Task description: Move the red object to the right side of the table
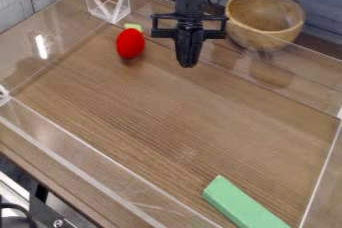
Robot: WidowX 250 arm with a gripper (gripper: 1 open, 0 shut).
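The red object [130, 43], rounded and upright-looking, is on the wooden table at the far left. My black gripper [187, 48] hangs to its right over the far part of the table, with a gap between them. Nothing shows held in the gripper. Its dark fingers stand close together.
A wooden bowl [265, 20] is at the far right, close to the arm. Behind the red object sits a small yellow-green thing [132, 27]. A green block [245, 204] lies near the front right. The middle of the table [201, 122] is bare.
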